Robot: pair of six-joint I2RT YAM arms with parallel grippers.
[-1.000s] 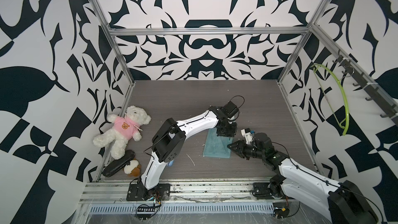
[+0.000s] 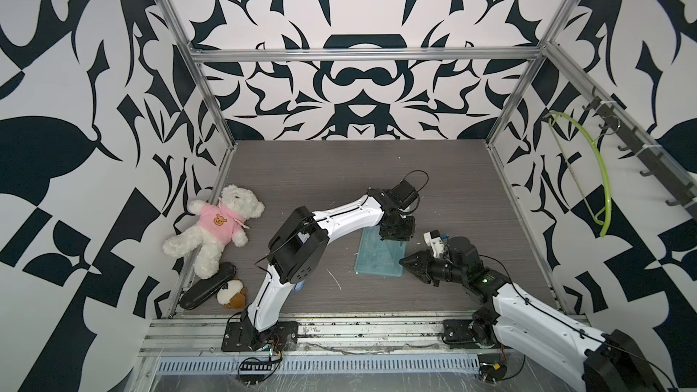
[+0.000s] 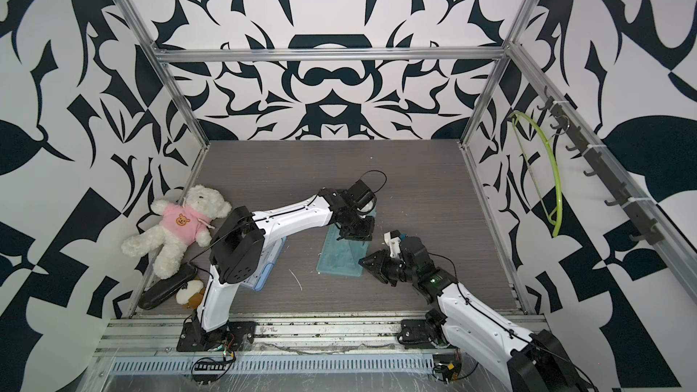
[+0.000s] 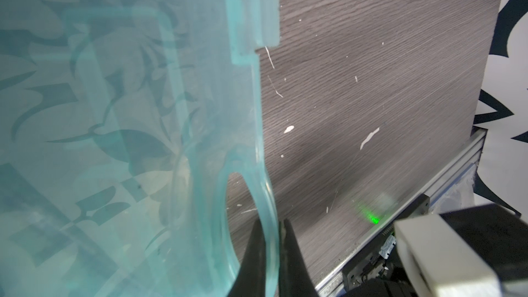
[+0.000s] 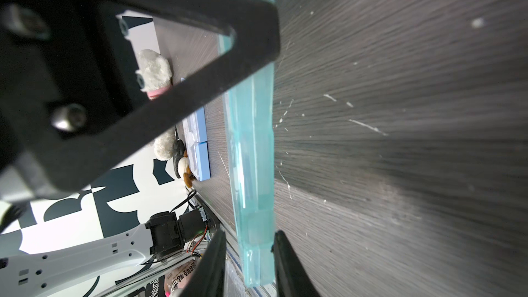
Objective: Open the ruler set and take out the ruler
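The translucent teal ruler set case [image 2: 374,257] [image 3: 339,254] is held above the dark tabletop. My left gripper [image 2: 398,228] is shut on its handle edge; the case's broad face fills the left of the left wrist view. My right gripper [image 2: 406,262] is at the case's near right end, fingertips either side of its narrow side, which runs vertically through the right wrist view; the fingers are parted, and whether they touch it is unclear. A ruler cannot be told apart inside the case.
A white teddy bear [image 2: 217,225], a black case [image 2: 207,286] and a small brown-white plush [image 2: 232,294] lie along the left edge. A blue case [image 3: 265,265] lies under the left arm. The back and right of the table [image 2: 348,163] are clear.
My right gripper has shifted slightly downward in the top view, toward the table's front. The left arm and the teal case have barely moved.
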